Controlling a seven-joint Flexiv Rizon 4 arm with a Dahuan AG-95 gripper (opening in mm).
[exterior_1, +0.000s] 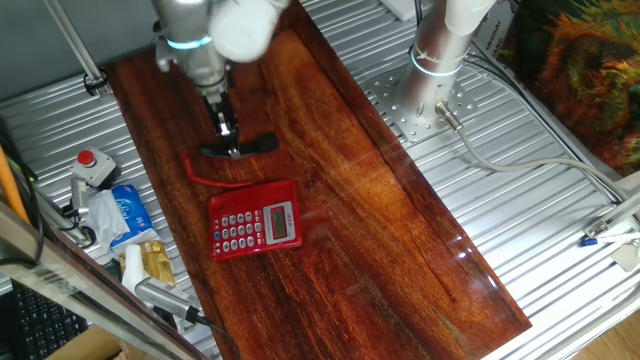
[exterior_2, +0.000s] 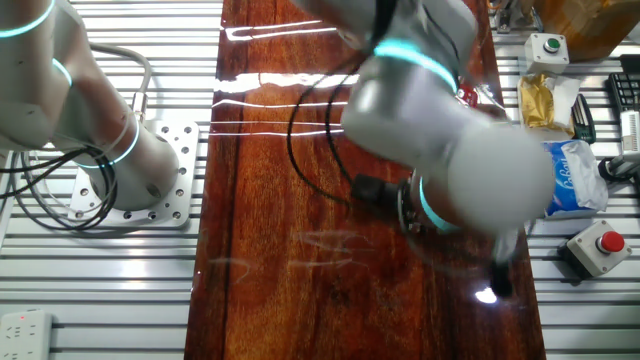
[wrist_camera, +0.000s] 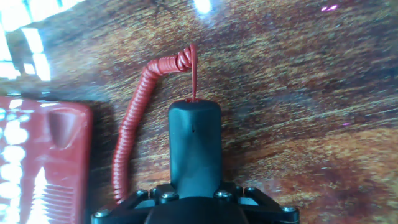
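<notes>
A black telephone handset (exterior_1: 258, 144) is at the far end of the wooden table. My gripper (exterior_1: 232, 150) is shut on its middle, pointing down from the arm. In the wrist view, the handset (wrist_camera: 195, 143) stretches forward from between the fingers, and a red coiled cord (wrist_camera: 134, 118) runs from its end. The red phone body (exterior_1: 252, 220), with its keypad and small display, lies flat on the table nearer the middle. Only a corner of the phone body (wrist_camera: 68, 149) shows at the left of the wrist view. How high the handset is above the table is hard to tell.
Bare wooden table (exterior_1: 400, 260) extends past the phone. My own arm's base (exterior_1: 425, 100) stands on the slatted metal surface. Along one side of the table are a red stop button (exterior_1: 88, 160), a blue packet (exterior_1: 130, 215) and a gold packet (exterior_1: 157, 262).
</notes>
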